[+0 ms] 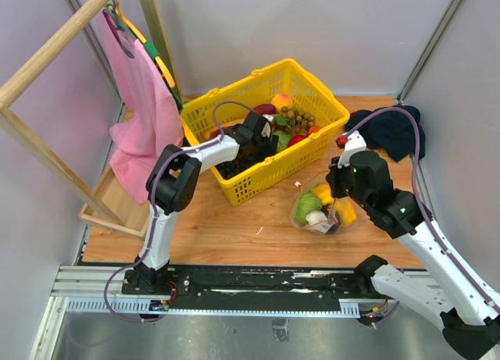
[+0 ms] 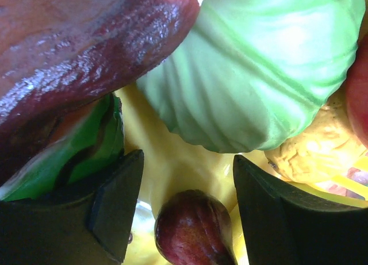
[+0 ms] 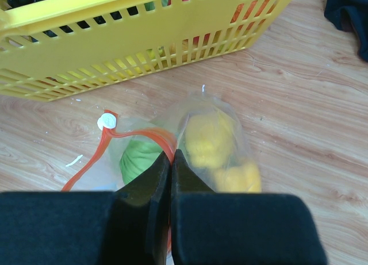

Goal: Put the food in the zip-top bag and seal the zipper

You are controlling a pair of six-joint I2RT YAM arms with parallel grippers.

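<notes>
Inside the yellow basket (image 1: 273, 173), my left gripper is part open over a dark round food piece (image 2: 192, 227), which shows between and below its fingers without being gripped. A green cabbage (image 2: 259, 64) lies just beyond the fingertips, and a dark purple-brown food (image 2: 98, 52) is at upper left. The clear zip top bag (image 1: 298, 212) stands on the table with its mouth open, holding a green cabbage (image 1: 308, 208), a white piece (image 1: 316, 218) and yellow pieces (image 1: 347, 212). At the bag's orange-red zipper rim (image 3: 155, 133), my right gripper is shut on the edge.
The basket also holds grapes (image 1: 295, 120), an orange (image 1: 282, 101) and other food; its near wall stands close behind the bag. A dark cloth (image 1: 383, 132) lies at back right. A wooden rack with a pink bib (image 1: 144, 110) stands at left. Bare table (image 1: 226, 239) lies left of the bag.
</notes>
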